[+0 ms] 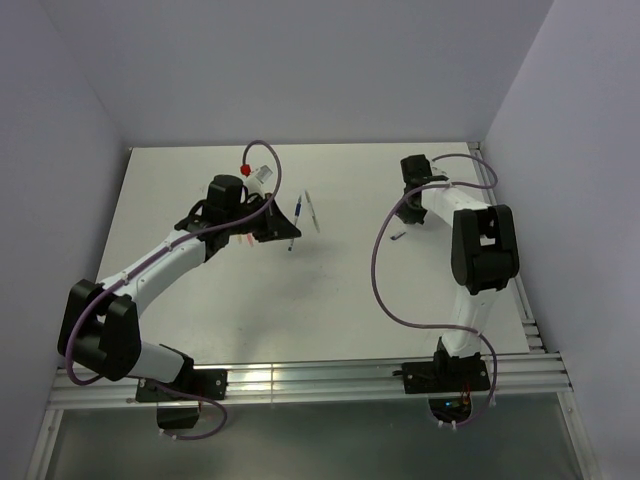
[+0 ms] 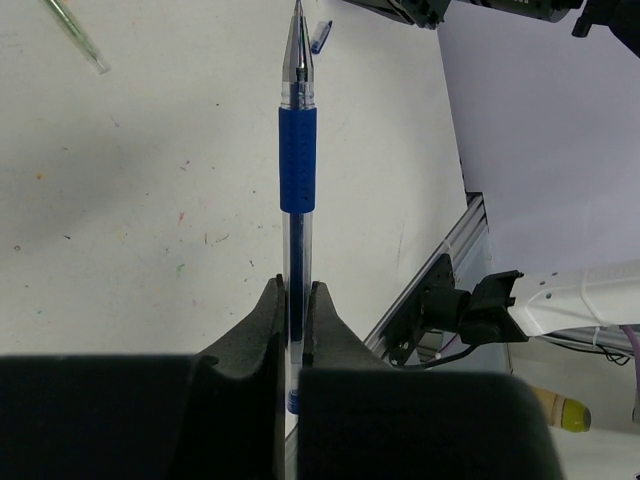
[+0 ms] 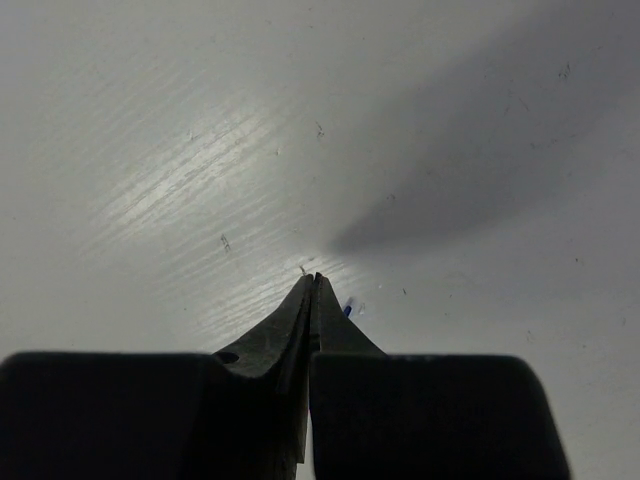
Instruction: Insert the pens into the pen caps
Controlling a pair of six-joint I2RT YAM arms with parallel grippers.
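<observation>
My left gripper (image 1: pixel 286 226) is shut on a blue pen (image 2: pixel 297 160), held upright in the left wrist view with its bare tip pointing away. On the right, my right gripper (image 1: pixel 410 214) is shut with nothing visible between its fingers, low over the table just behind a small blue cap (image 1: pixel 398 235); in the right wrist view a bit of blue (image 3: pixel 347 310) peeks out beside its fingertips. The cap (image 2: pixel 321 36) also shows in the left wrist view. A clear pen (image 1: pixel 312 210) with green inside (image 2: pixel 78 35) lies near the left gripper.
Reddish pens (image 1: pixel 250 239) lie partly hidden under the left arm. The white table (image 1: pixel 330 300) is clear in the middle and front, bounded by walls and a metal rail (image 1: pixel 320 370).
</observation>
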